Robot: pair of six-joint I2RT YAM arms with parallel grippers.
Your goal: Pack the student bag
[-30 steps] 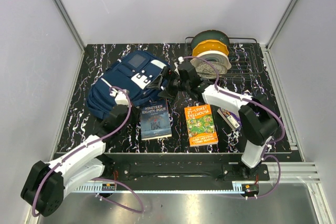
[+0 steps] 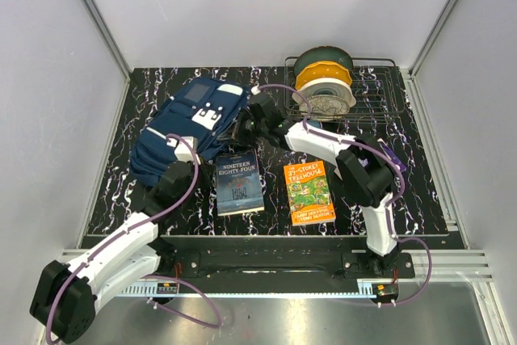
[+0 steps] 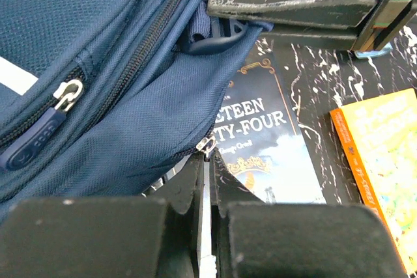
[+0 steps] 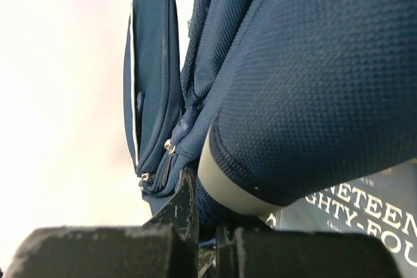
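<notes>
The navy student bag (image 2: 182, 123) lies on the left of the counter, its zips and mouth toward the front right. At its near edge my left gripper is shut on a metal zip pull (image 3: 206, 143). My right gripper has come in from the right and is shut on the navy fabric at the bag's edge; folds hide most of its fingertips. The dark-blue "Nineteen Eighty-Four" book (image 2: 240, 183) lies flat just in front of the bag. To its right is the orange-and-green "Treehouse" book (image 2: 308, 193).
A wire dish rack (image 2: 376, 90) with upright plates (image 2: 325, 74) stands at the back right. Under my right arm a purple item (image 2: 393, 156) is partly covered. Bare counter (image 2: 275, 212) lies between the two books.
My right gripper has moved left to the bag and has shut on its fabric. The bag's right side has shifted a little left. My left arm has barely moved; the books lie still.
</notes>
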